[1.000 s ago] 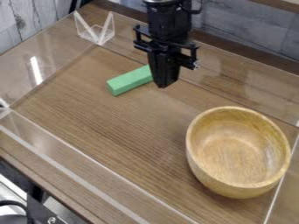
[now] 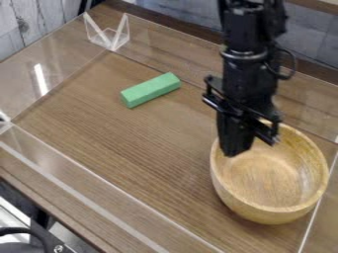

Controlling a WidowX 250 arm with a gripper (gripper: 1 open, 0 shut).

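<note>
The black robot gripper (image 2: 242, 133) hangs over the rear part of a large light wooden bowl (image 2: 264, 198) at the right, its fingers pointing down near the rim. Whether the fingers hold anything or how wide they stand is hard to tell. A green block (image 2: 150, 90) lies on the wooden table to the left of the arm, apart from it.
The table (image 2: 106, 168) is clear at the front centre and front left. Clear plastic supports stand at the back left and left edge. The table's edges show at top and bottom left.
The gripper has moved right and down toward the camera, from beside the green block to over the bowl. The block and bowl stay where they were.
</note>
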